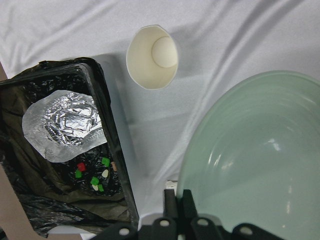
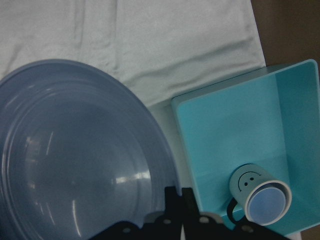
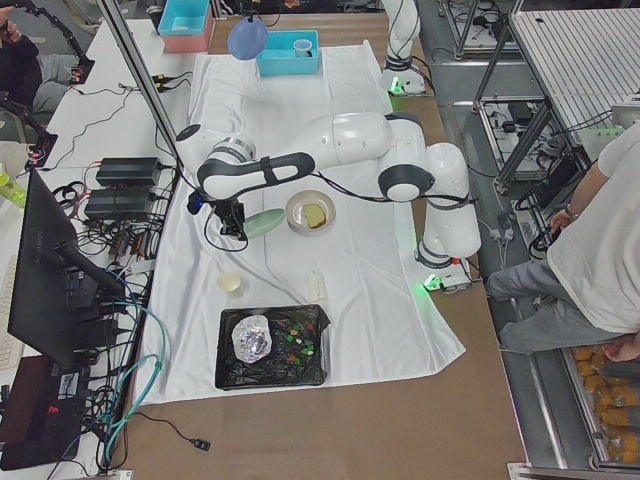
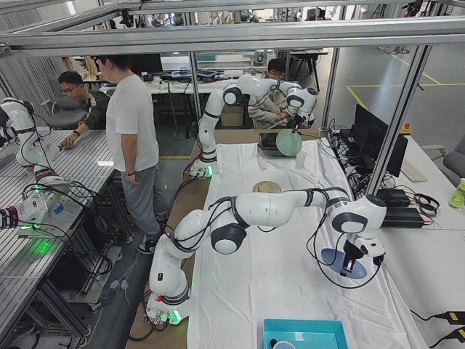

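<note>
My left gripper is shut on the rim of a pale green plate (image 1: 250, 150), held tilted above the white cloth near a cream cup (image 1: 150, 55) and a black lined tray (image 1: 110, 125) containing foil and small coloured bits. My right gripper is shut on the rim of a blue plate (image 2: 75, 155), which is raised beside a cyan bin (image 2: 230, 130) at the other end of the table. Inside the bin is a smiley mug (image 2: 245, 180) with something blue in it.
A beige bowl (image 3: 310, 202) with a yellow item sits mid-table, near a whitish object. A monitor (image 3: 50, 280) and cables crowd one long side; a person (image 3: 590, 230) stands on the other. Much of the cloth is clear.
</note>
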